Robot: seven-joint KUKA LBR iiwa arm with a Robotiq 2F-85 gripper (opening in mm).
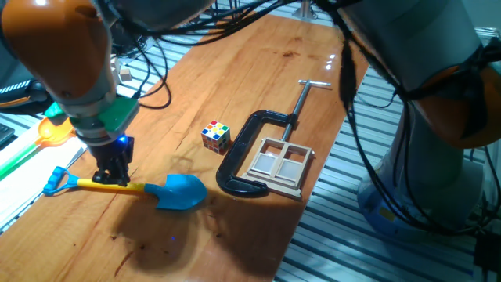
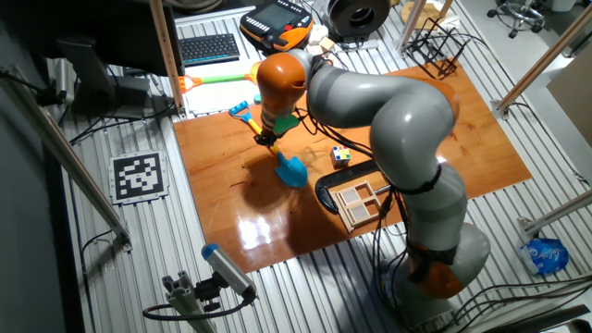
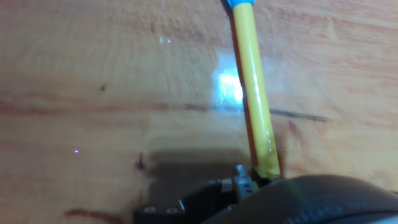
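A toy shovel with a blue blade (image 1: 181, 192), a yellow shaft (image 3: 254, 81) and a blue grip (image 1: 59, 182) lies flat on the wooden table. My gripper (image 1: 113, 180) points down at the shaft, close over it, between grip and blade. In the wrist view the shaft runs down to the finger parts (image 3: 244, 183) at the bottom edge, where the gripper's dark body covers the rest. How far apart the fingers stand, and whether they touch the shaft, does not show clearly.
A Rubik's cube (image 1: 215, 136) sits beyond the blade. Right of it lie a black C-clamp (image 1: 232, 166) and a small wooden window frame (image 1: 301, 178). An orange and green shovel (image 1: 53, 130) lies off the far-left edge. The table's near part is clear.
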